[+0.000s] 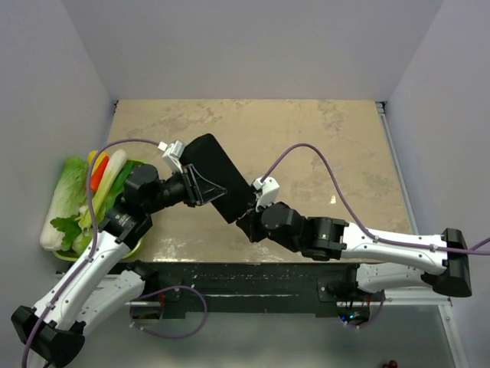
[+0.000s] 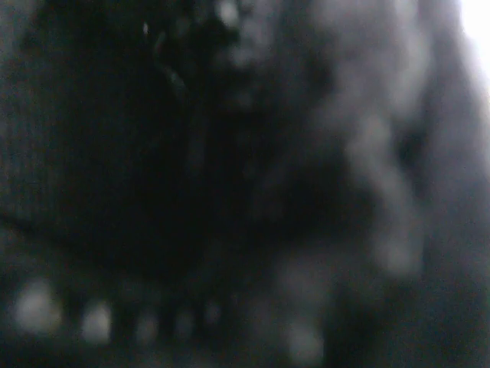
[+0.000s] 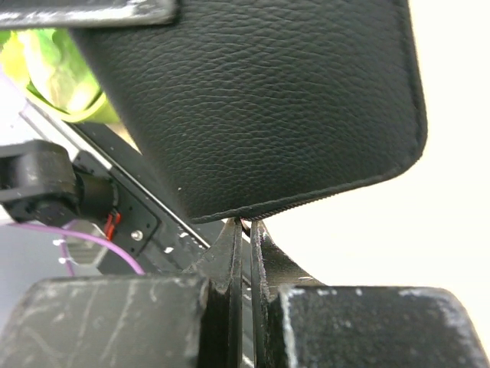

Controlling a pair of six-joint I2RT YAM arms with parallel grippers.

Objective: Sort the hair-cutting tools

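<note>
A black leather-textured case (image 1: 217, 169) hangs tilted above the table, its zipped edge toward the lower right. My left gripper (image 1: 207, 190) is on the case from its left side, and one of its fingers (image 3: 84, 13) lies across the case in the right wrist view. The right gripper is shut, its tips right at the zipped edge of the case (image 3: 260, 107). A thin dark reddish sliver shows at those tips; whether it is a zipper pull I cannot tell. The left wrist view is dark and blurred. No hair cutting tools are visible.
A green basket (image 1: 136, 249) of vegetables, with cabbage (image 1: 65, 201) and a carrot (image 1: 99, 174), stands at the left edge. Most of the tabletop (image 1: 321, 153) is bare, especially at the back and right.
</note>
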